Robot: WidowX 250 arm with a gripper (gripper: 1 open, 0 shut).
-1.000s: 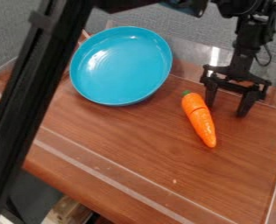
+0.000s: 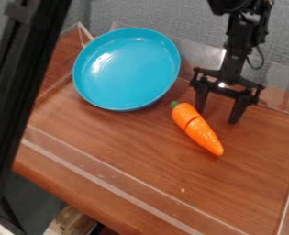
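An orange toy carrot (image 2: 198, 128) with a green top lies on the wooden table, right of and below a blue round plate (image 2: 126, 68). My black gripper (image 2: 219, 103) stands at the back right, just above and right of the carrot's green end, its fingers pointing down and apart. Whether anything lies between them is hard to see, but the carrot appears outside them.
The wooden table (image 2: 134, 174) is clear at the front and right. A dark part of my arm crosses the left side. A clear low barrier and grey wall run along the back.
My gripper has moved slightly left. The carrot's green end has shifted a little left, so it lies more diagonally.
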